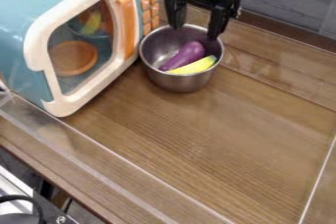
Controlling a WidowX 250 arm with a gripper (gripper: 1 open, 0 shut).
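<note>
A steel bowl (172, 81) stands on the wooden counter, holding a purple eggplant (182, 57) and a yellow item (196, 66), perhaps a banana or corn. My black gripper (196, 24) hangs open above the bowl's back part, with nothing between its fingers.
A toy microwave (37, 17) in light blue and white takes up the left, close beside the bowl, with orange food-like pieces inside. The counter's front and right (223, 159) are clear. A wall runs along the back.
</note>
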